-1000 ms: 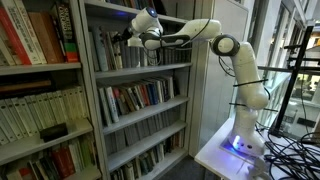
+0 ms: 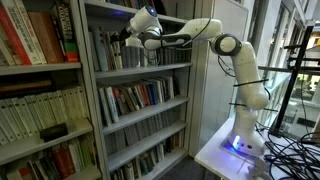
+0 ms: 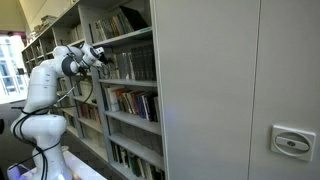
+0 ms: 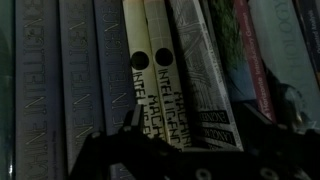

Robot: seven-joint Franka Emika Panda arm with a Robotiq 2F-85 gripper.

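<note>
My gripper is open in the wrist view, its dark fingers spread along the bottom edge in front of a row of upright books. Two thin cream books (image 4: 158,65) with black dots on their spines stand near the middle, above the gap between the fingers. To their right leans a grey book (image 4: 203,75) with dark lettering. On the left are several dark grey volumes (image 4: 75,75). Nothing shows held. In exterior view 1 the arm's hand (image 2: 145,22) reaches the upper shelf; its fingertips are too small to make out there.
The bookcase has more filled shelves below, including a row of mixed books (image 2: 140,95). An upright divider (image 2: 93,90) separates it from the left bay. A plain white panel (image 3: 205,90) flanks the shelves. The arm's base stands on a white table (image 2: 220,155).
The arm's hand has shifted very slightly to the left at the upper shelf. The books and shelves look the same.
</note>
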